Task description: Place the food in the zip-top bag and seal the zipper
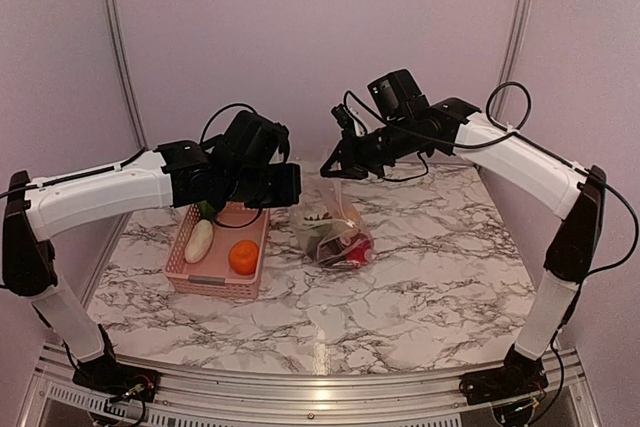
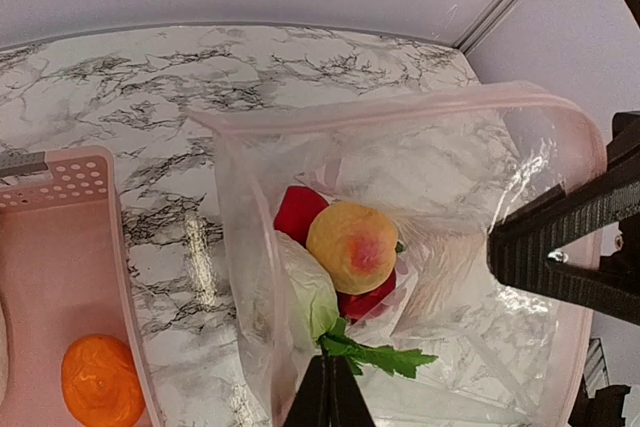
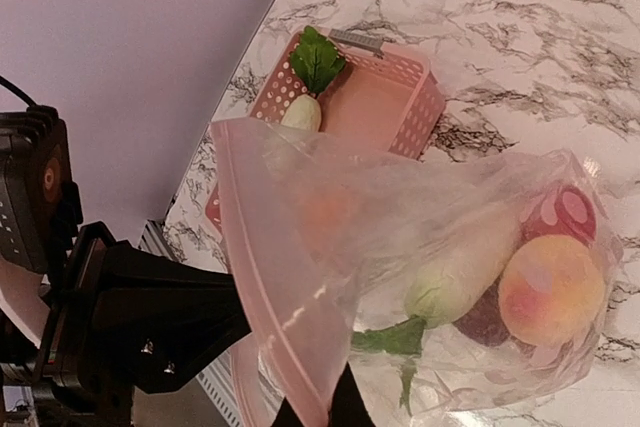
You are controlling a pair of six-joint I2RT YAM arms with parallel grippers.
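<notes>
The clear zip top bag (image 1: 322,222) stands mouth up in mid-table, its pink rim (image 2: 380,112) spread wide in the left wrist view. Inside it lie a peach (image 2: 352,247), a red item (image 2: 298,212) and a pale vegetable with green leaves (image 2: 375,355). My right gripper is shut on the bag's rim. My left gripper is shut with nothing showing between its fingers, at the near side of the bag's mouth. In the top view its tips are hidden behind its own body.
Left of the bag stands a pink basket (image 1: 210,287) holding an orange (image 1: 243,257) and a white radish (image 1: 199,241) with green leaves (image 3: 317,59). The marble tabletop is clear to the right and in front.
</notes>
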